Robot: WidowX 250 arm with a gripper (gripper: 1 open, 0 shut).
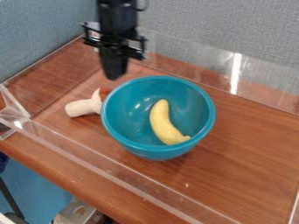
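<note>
A teal bowl (159, 148) sits on the wooden table, with a yellow banana (166, 124) lying inside it. My black gripper (114, 70) is raised at the upper left, behind and above the bowl, apart from it and blurred. It looks shut, with nothing visible between its fingers. Left of the bowl lies a small pale object (84, 106) with a reddish part at its right end.
Clear plastic walls (233, 74) border the wooden table (246, 166). The right part of the tabletop is clear. Grey and blue walls stand behind.
</note>
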